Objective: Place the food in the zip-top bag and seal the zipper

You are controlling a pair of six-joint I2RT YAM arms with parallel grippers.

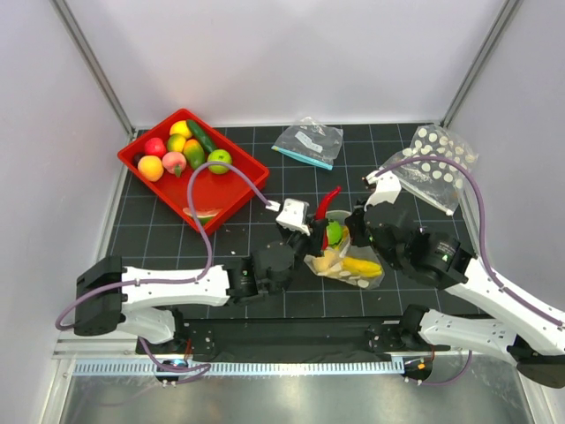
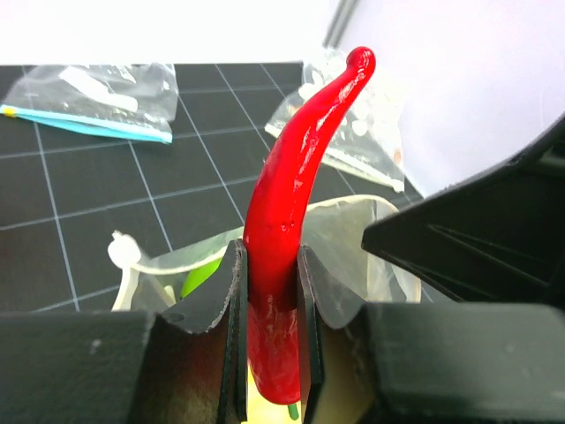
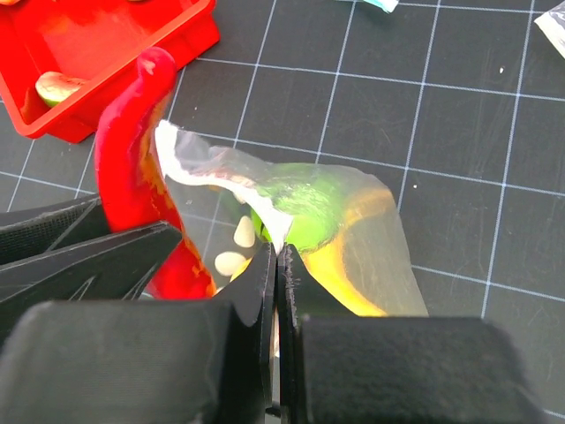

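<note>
A red chili pepper [image 1: 327,203] stands nearly upright over the left part of the clear food bag [image 1: 371,282]. My left gripper is around it, both fingers against its sides; its lower end points down into the bag's opening. Inside the bag are a green round food [image 3: 305,203] and a yellow food [image 1: 360,267]. In the right wrist view my right gripper is shut on the bag's pale rim [image 3: 225,183]. The pepper [image 3: 132,159] appears there just left of that rim, beside the left gripper's dark fingers [image 3: 106,261].
A red bin [image 1: 238,208] with several foods stands at the back left. Flat on the dark grid table lie an empty bag with a blue zipper [image 1: 307,143] and a dotted bag [image 1: 433,163] at the back right. Both grippers are close together above the food bag.
</note>
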